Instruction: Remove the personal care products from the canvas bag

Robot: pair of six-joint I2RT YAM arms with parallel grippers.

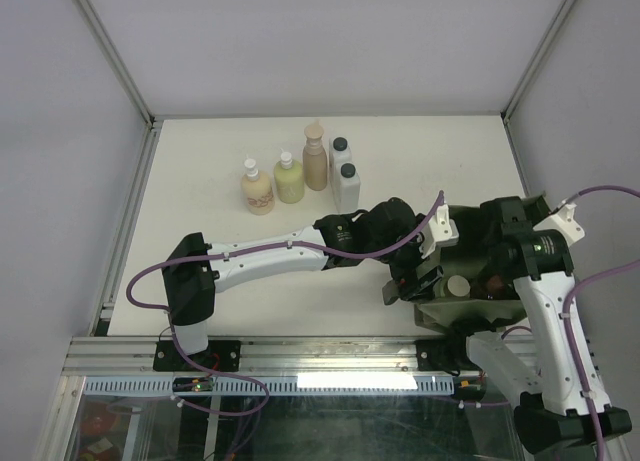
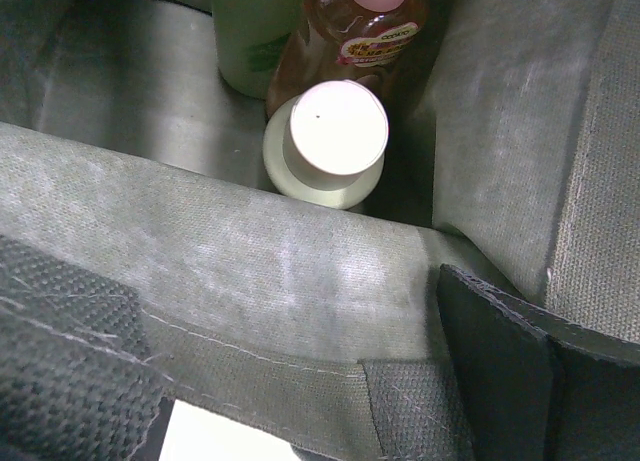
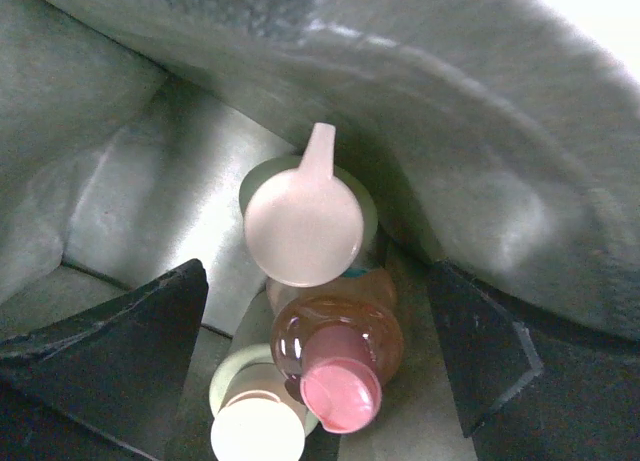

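Observation:
The olive canvas bag (image 1: 465, 221) stands open at the table's right side. In the right wrist view, a bottle with a pale pink pump head (image 3: 303, 226), an amber bottle with a pink cap (image 3: 340, 346) and a white-capped bottle (image 3: 258, 426) stand inside it. My right gripper is open above them, its fingers on either side of the pump head and amber bottle. Open at the bag's left side, my left gripper (image 1: 412, 281) has the canvas wall (image 2: 250, 251) between its fingers in the left wrist view; whether they press it cannot be told.
At the back of the table stand a peach pump bottle (image 1: 258, 191), a yellow-green one (image 1: 290, 181), a tan bottle (image 1: 315, 161) and two white black-capped bottles (image 1: 347, 189). The left arm (image 1: 270, 261) crosses mid-table. Back right and front left are clear.

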